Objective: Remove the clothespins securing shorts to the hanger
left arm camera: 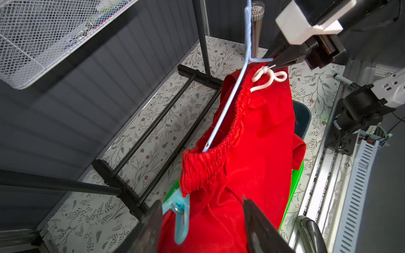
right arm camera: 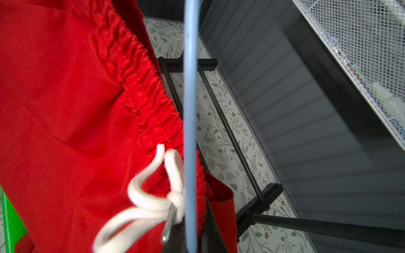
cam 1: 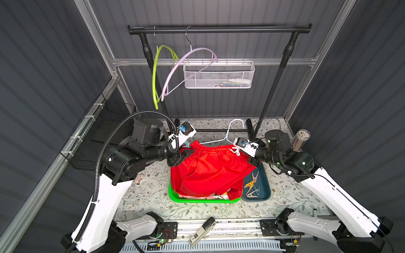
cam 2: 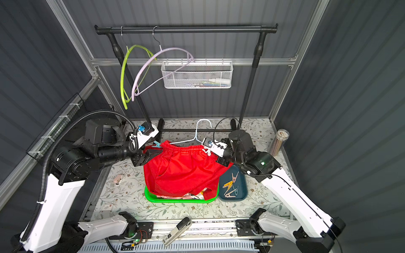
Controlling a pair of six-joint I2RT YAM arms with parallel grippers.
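Red shorts (cam 1: 211, 168) hang by their gathered waistband along the bar of a pale blue-white hanger (left arm camera: 232, 101). At the waistband's left end, a light blue clothespin (left arm camera: 180, 210) is clipped on, its handles pointing down. My left gripper is open, with that clothespin between its fingers, nearer the left one and apparently not gripped. My right gripper is shut on the shorts at the waistband's other end, beside the white drawstring bow (right arm camera: 168, 202); its fingertips are largely hidden behind the hanger and cloth. No clothespin is visible at that end.
Below the shorts stands a green tray (cam 1: 206, 201) with cloth in it. A dark blue tray (cam 1: 266, 185) on its right holds several clothespins (cam 1: 251, 183). Behind are the rack's dark bars (left arm camera: 156, 147); green (cam 1: 155, 80) and lilac hangers (cam 1: 168, 78) hang above.
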